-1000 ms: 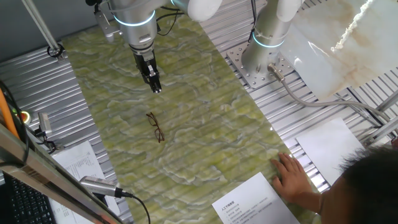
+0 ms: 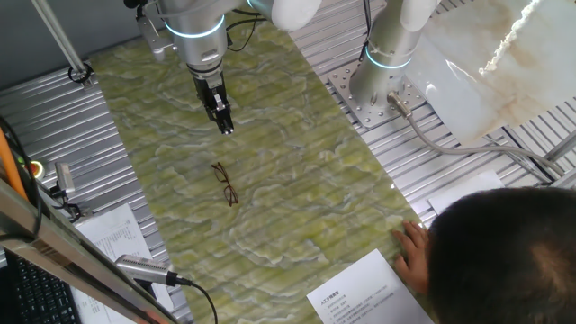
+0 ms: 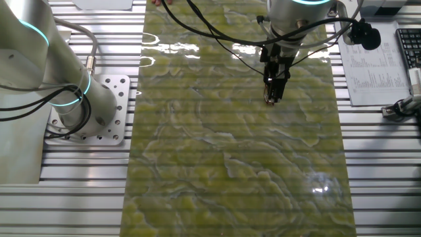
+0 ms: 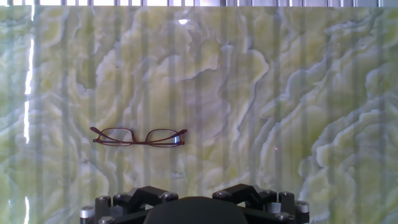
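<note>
A pair of glasses with dark reddish frames (image 4: pixel 142 142) lies on the green marbled board, its temples unfolded only partly or folded back, hard to tell. From above, the same glasses (image 2: pixel 225 184) rest near the middle of the board, a short way beyond the gripper's tip. My gripper (image 2: pixel 225 132) hangs over the board, apart from the glasses. In the second exterior view the gripper (image 3: pixel 273 101) points down, and no glasses can be made out there. Black finger linkages (image 4: pixel 146 195) show along the wrist view's bottom edge; the fingertips are hidden, so how far the gripper is open is unclear.
The green board (image 2: pixel 279 180) is otherwise mostly clear. A printed sheet (image 2: pixel 364 292) overlaps its near edge, beside a person's hand (image 2: pixel 412 256). My arm's base (image 2: pixel 373 90) stands right of the board. A silver device with a cable (image 2: pixel 144 270) is at the left.
The person's head has moved left, into the lower right of the view, covering more of the sheet there. The arm and the glasses have not visibly moved.
</note>
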